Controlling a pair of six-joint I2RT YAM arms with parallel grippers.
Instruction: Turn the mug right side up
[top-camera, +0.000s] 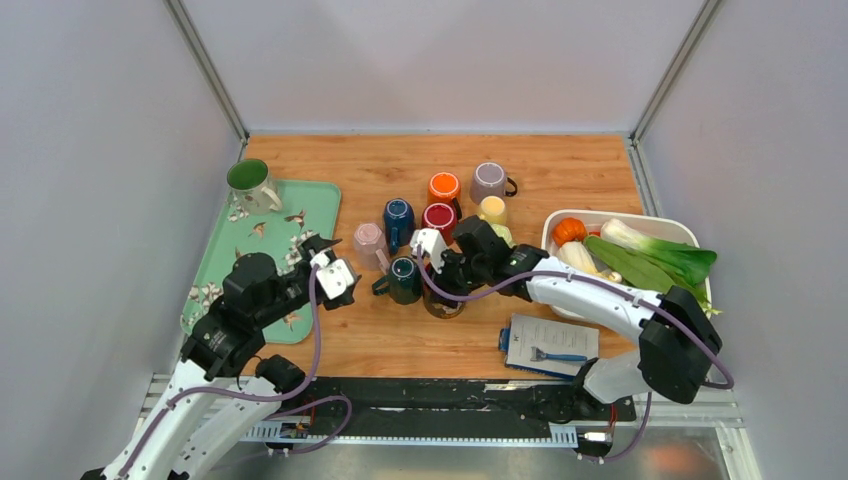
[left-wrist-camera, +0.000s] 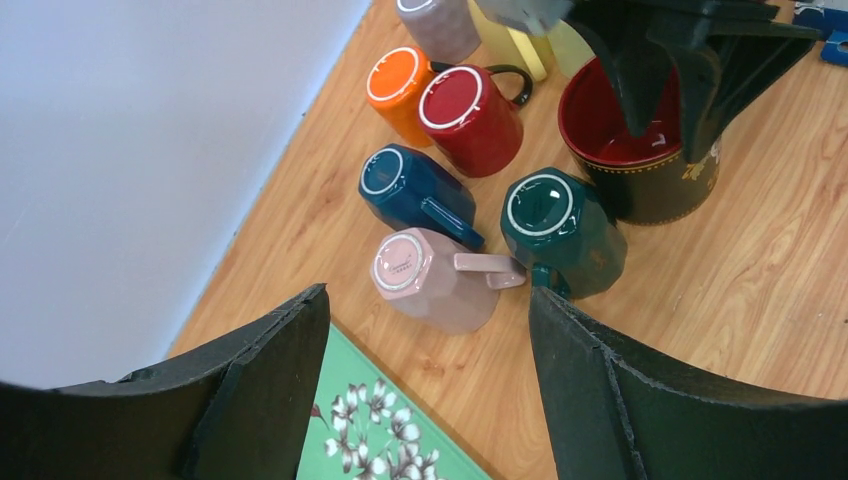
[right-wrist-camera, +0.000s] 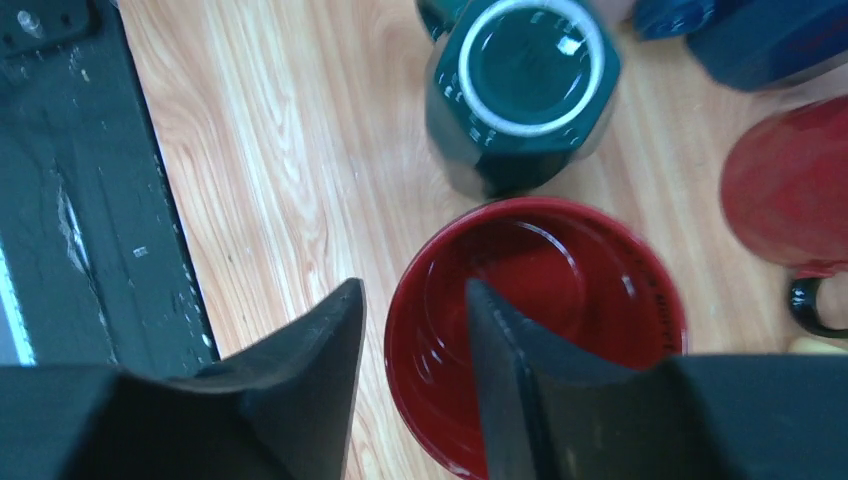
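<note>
A dark mug with a red inside (left-wrist-camera: 655, 195) stands mouth up on the table, tight beside the upside-down dark green mug (left-wrist-camera: 555, 225). At its rim is my right gripper, its fingers apart. One fingertip appears over the red interior and the other outside the rim; whether they touch the mug I cannot tell. The top view mostly hides this mug under the right hand. My left gripper hangs open and empty near the tray, facing the pink mug (left-wrist-camera: 440, 285).
More mugs stand upside down behind: blue (top-camera: 399, 220), red (top-camera: 438, 222), orange (top-camera: 444, 187), lilac (top-camera: 489, 180) and yellow (top-camera: 492, 208). A green tray (top-camera: 310, 200) with an upright mug (top-camera: 254, 186) lies left. Right are a vegetable bin (top-camera: 560, 218) and notepad (top-camera: 540, 340).
</note>
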